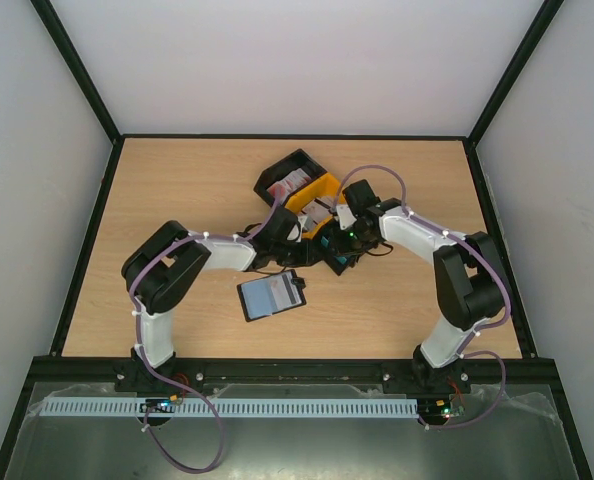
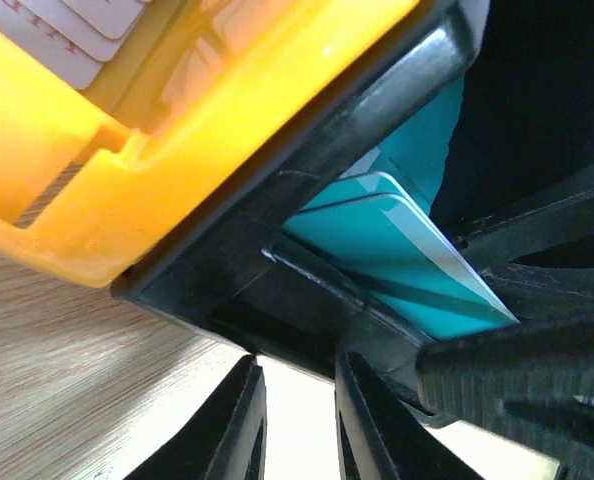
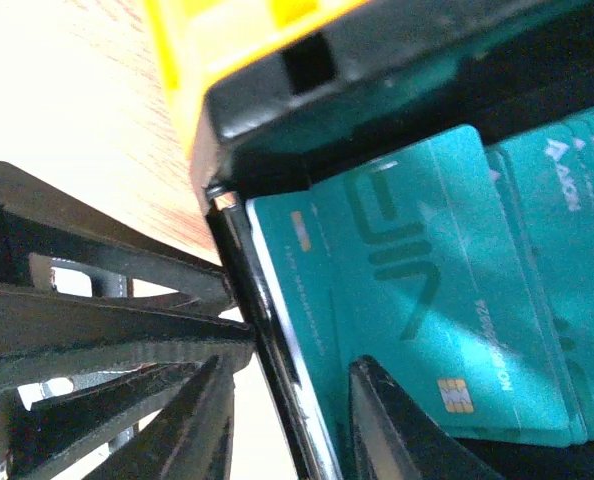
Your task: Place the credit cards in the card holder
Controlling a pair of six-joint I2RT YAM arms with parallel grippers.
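Teal cards [image 3: 407, 250] lie in the black box [image 1: 329, 265]; in the right wrist view the top one leans up against the box's end wall. My right gripper is part open at that wall, one finger outside it and the other over the card's edge. My left gripper is at the same box, closed in on its lower edge; a gap shows between the fingers, and only their tips meet the box. The card holder [image 1: 272, 295], with blue and grey fields, lies flat on the table, clear of both grippers.
A yellow box [image 1: 327, 190] holding pale cards adjoins the black one. Behind stands another black box [image 1: 302, 160] with reddish cards. The arms crowd close together over the near box. Table to the left and right of the boxes is bare.
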